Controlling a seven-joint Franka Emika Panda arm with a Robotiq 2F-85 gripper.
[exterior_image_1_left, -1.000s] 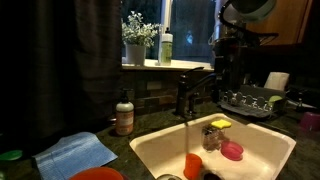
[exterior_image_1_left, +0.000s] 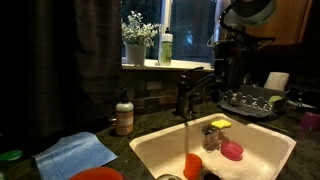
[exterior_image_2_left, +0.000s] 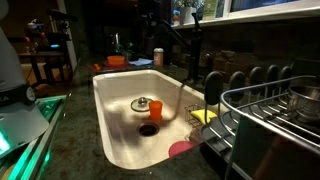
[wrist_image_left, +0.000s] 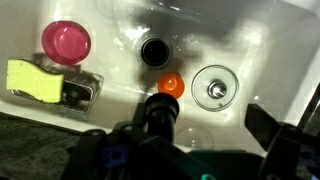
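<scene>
My gripper is open above the sink (wrist_image_left: 112, 22), its dark fingers wide apart with nothing held. Below it in the wrist view lie an orange cup (wrist_image_left: 171, 85), a round clear lid with a knob (wrist_image_left: 215, 89), and a pink-red round dish (wrist_image_left: 66, 43). A yellow sponge (wrist_image_left: 34, 81) rests on a clear or metallic holder (wrist_image_left: 78, 94) by the sink wall. The dark faucet (wrist_image_left: 160, 118) shows between the fingers. In exterior view 1, the arm (exterior_image_1_left: 248, 12) hangs at the upper right, with the fingers hard to make out against the dark background.
The dark drain (wrist_image_left: 155, 52) lies near the cup. A wire dish rack (exterior_image_2_left: 275, 105) stands beside the sink. The faucet (exterior_image_1_left: 181, 95) rises at the back edge. A soap bottle (exterior_image_1_left: 124, 115) and a blue cloth (exterior_image_1_left: 73, 156) are on the counter. The middle of the basin has free room.
</scene>
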